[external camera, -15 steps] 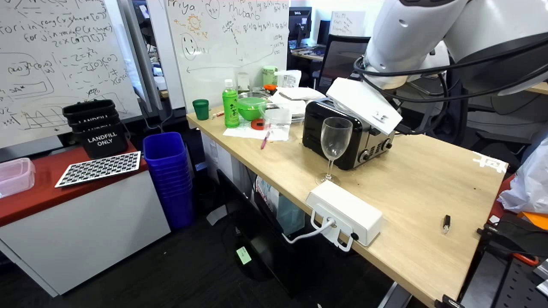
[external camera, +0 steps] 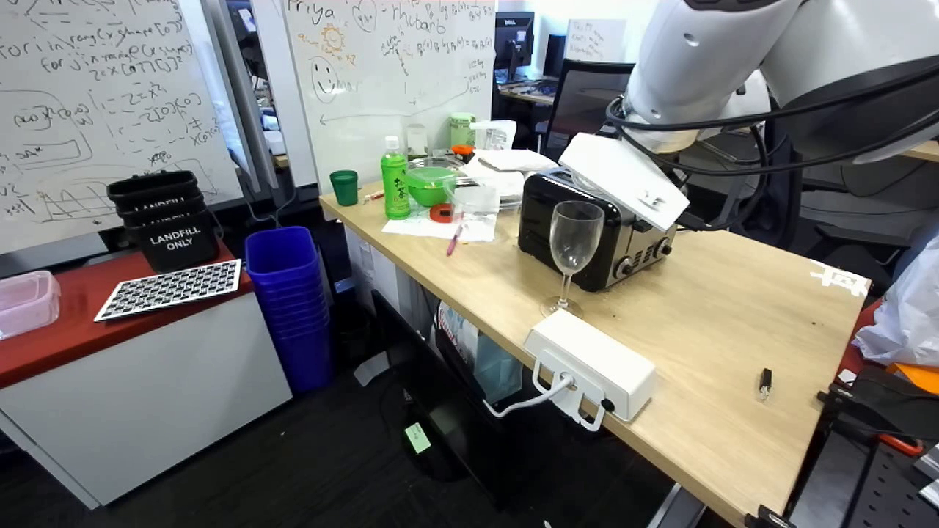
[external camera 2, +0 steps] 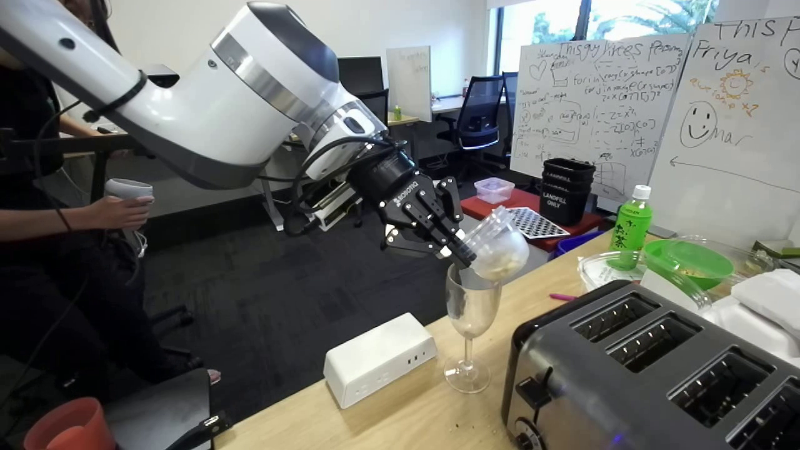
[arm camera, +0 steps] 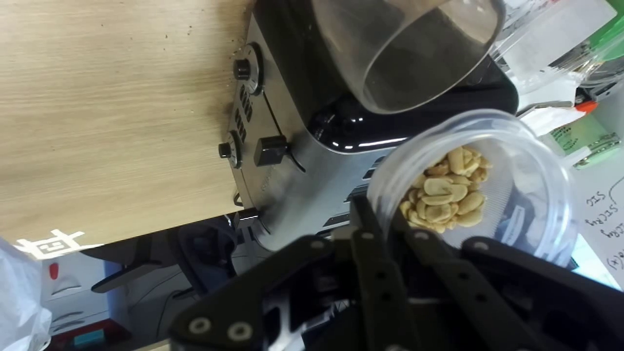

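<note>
A clear plastic cup [arm camera: 526, 193] with peanuts [arm camera: 444, 193] at its bottom is gripped by its rim, my gripper [external camera 2: 470, 255] being shut on it. In exterior view 2 the cup [external camera 2: 500, 247] leans to one side, close to the wine glass [external camera 2: 474, 304] and appearing above its rim; whether they touch I cannot tell. The wine glass [external camera: 576, 239] stands upright on the table and looks empty. The wrist view shows the mouth of the glass [arm camera: 409, 64] beyond the cup. My gripper is out of sight in exterior view 1.
A black and steel toaster [external camera: 581, 233] stands right beside the glass. On its other side, a white power box [external camera: 594, 361] sits at the table edge. A green bottle [external camera: 395, 180] and bowl [external camera: 429, 185] crowd the far end. The table's right part [external camera: 731, 303] is mostly clear.
</note>
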